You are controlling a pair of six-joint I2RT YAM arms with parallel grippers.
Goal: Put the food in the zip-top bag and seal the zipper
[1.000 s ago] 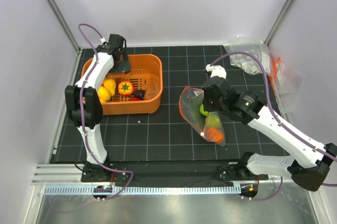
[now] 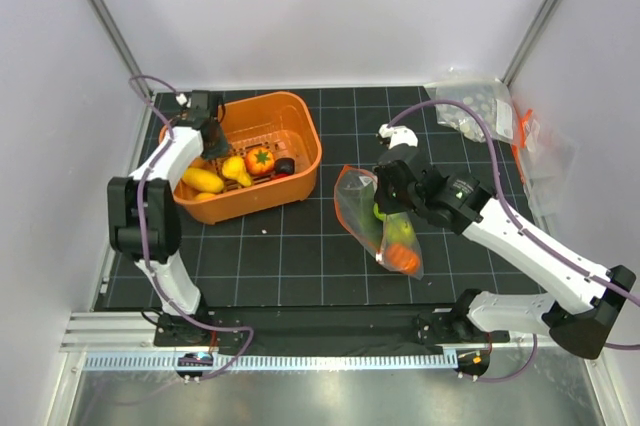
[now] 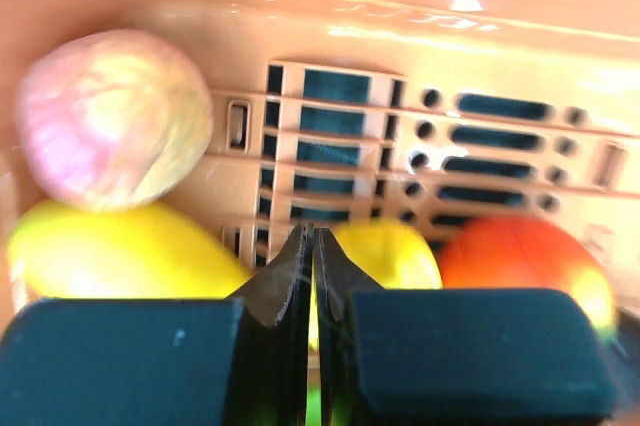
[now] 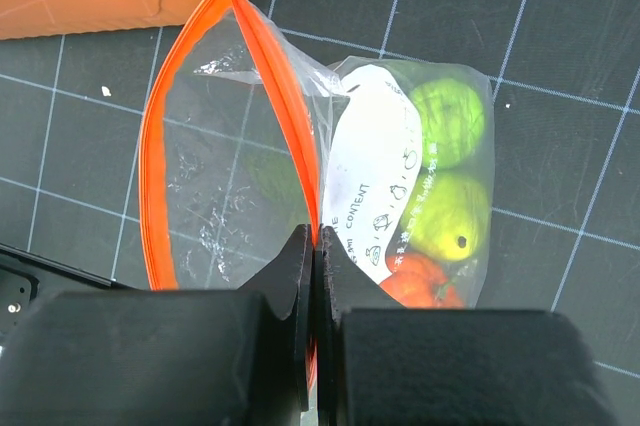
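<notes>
My left gripper is shut, low inside the orange bin [image 2: 280, 196], over a yellow pepper [image 3: 385, 256]; nothing clearly shows between its fingertips. Around it lie a long yellow item [image 3: 120, 251], a pinkish round item [image 3: 115, 116] and a tomato [image 2: 259, 159]. My right gripper is shut on the orange-zipper rim of the clear bag [image 2: 355, 201]. The bag holds green round items [image 4: 445, 206] and an orange item [image 4: 415, 281], partly behind a white label.
Two other clear bags [image 2: 470, 111] [image 2: 540, 156] lie at the back right. The dark gridded mat is free between the bin and the held bag.
My left gripper has moved left in the bin, and the bin has shifted slightly right. The right gripper and held bag moved slightly left.
</notes>
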